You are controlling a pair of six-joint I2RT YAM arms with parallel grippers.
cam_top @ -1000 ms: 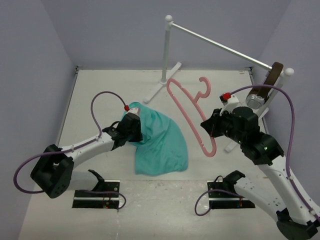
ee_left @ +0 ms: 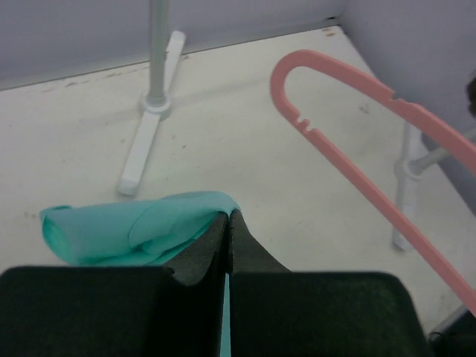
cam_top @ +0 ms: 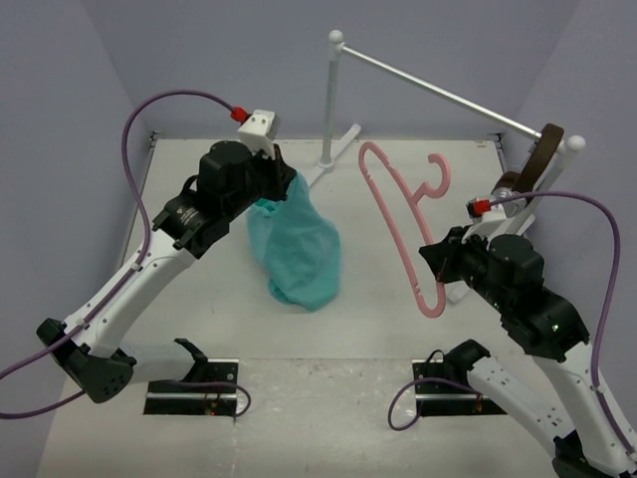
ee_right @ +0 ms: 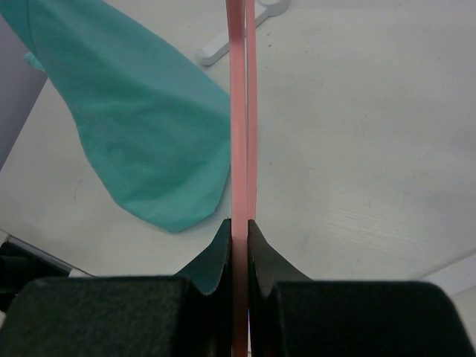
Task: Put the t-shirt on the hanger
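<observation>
The teal t-shirt hangs from my left gripper, its lower part reaching down toward the white table. In the left wrist view, a fold of the shirt is pinched at the fingertips of that shut gripper. My right gripper is shut on a shoulder arm of the pink hanger and holds it up in the air. The right wrist view shows the hanger's bar running between the fingers, with the shirt to its left. Shirt and hanger are apart in the top view.
A white rack stands behind, with a post and a slanted rail that runs above the right side. Brown and metal parts sit at the rail's right end. The front of the table is clear.
The left arm has risen and moved away toward the rack, lifting the shirt so that it hangs narrower. The right arm has shifted slightly right with the hanger.
</observation>
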